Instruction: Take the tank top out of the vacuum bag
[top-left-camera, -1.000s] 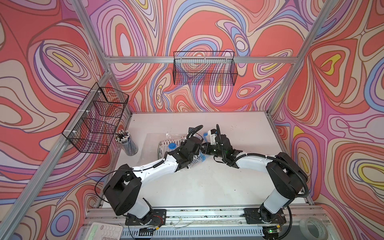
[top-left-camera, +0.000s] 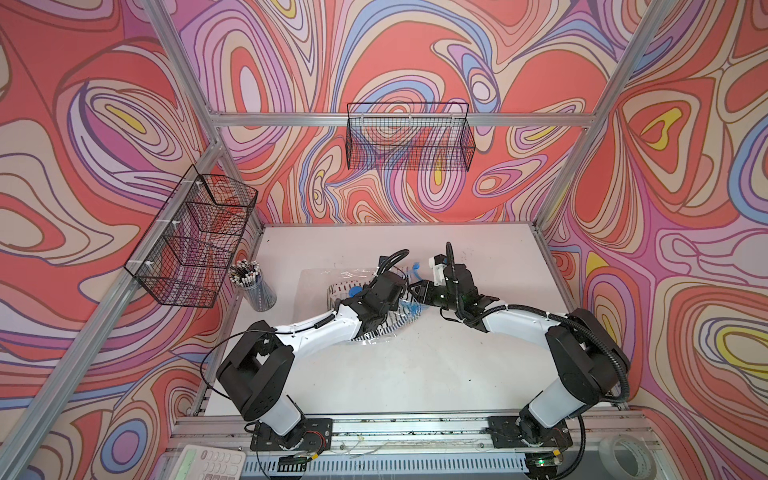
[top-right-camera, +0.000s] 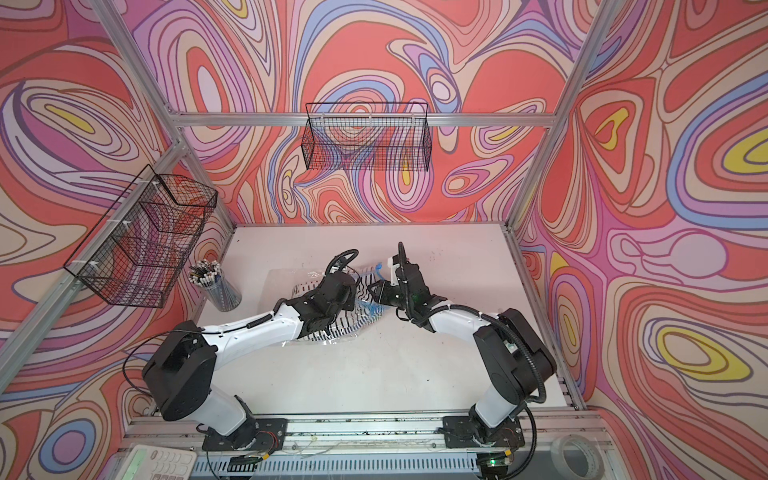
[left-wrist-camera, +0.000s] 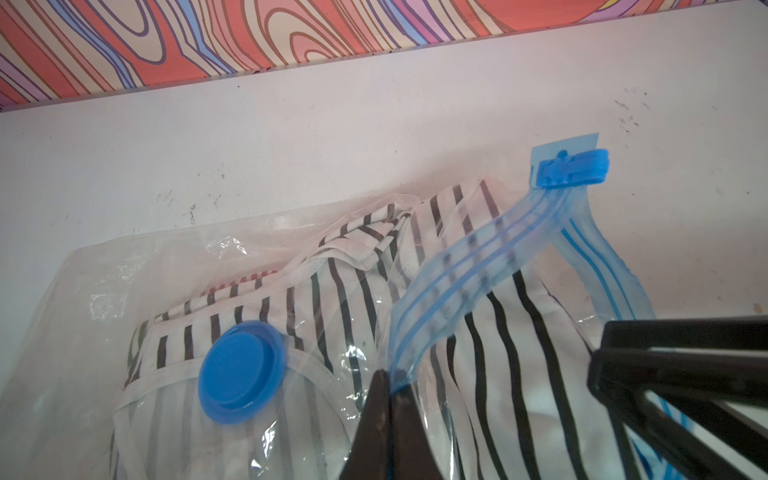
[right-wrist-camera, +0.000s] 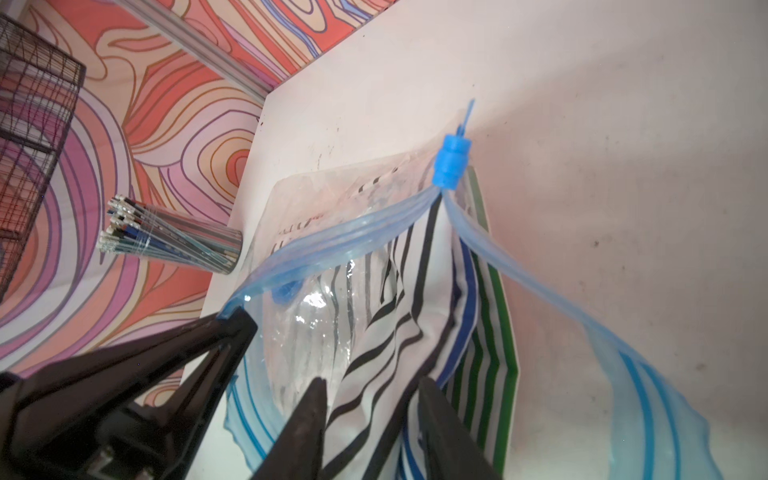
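A clear vacuum bag (left-wrist-camera: 88, 304) with a blue valve (left-wrist-camera: 240, 372) and blue zip strip (left-wrist-camera: 576, 168) lies on the table, holding striped fabric, the tank top (left-wrist-camera: 512, 360). My left gripper is shut on the bag's blue edge, pulling it up. In the right wrist view the bag's mouth gapes around folded black-and-white cloth (right-wrist-camera: 432, 264), with blue and green striped cloth beside it. My right gripper is part open at that mouth, its fingers either side of the striped cloth; whether they touch it I cannot tell.
A container of straw-like sticks (top-left-camera: 257, 288) stands at the table's left. Black wire baskets hang on the back (top-left-camera: 409, 144) and left (top-left-camera: 196, 240) frames. The table's right and front are clear.
Over the last second both arms and the bag have shifted slightly right, with the right wrist rising a little.
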